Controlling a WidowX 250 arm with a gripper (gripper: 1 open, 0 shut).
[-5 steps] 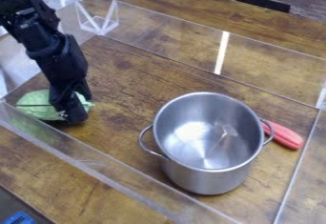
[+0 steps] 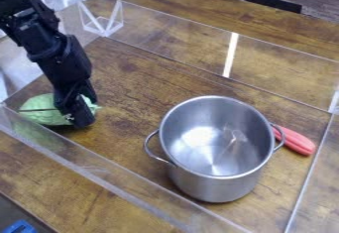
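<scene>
My black gripper [image 2: 77, 108] reaches down at the left of the table, shut on a pale green object [image 2: 44, 112], which looks leafy or cloth-like and lies low by the clear wall. Its exact shape is partly hidden behind the fingers. A steel pot [image 2: 213, 164] with two loop handles stands to the right, apart from the gripper, and looks empty.
A red-handled utensil [image 2: 298, 140] lies behind the pot on its right. Clear low walls border the wooden table [image 2: 146, 73]. The middle and back are bare, with a white tape strip [image 2: 231, 55]. A blue object [image 2: 18, 226] sits at the lower left corner.
The gripper appears very slightly shifted, and the green object with it; otherwise the scene looks the same.
</scene>
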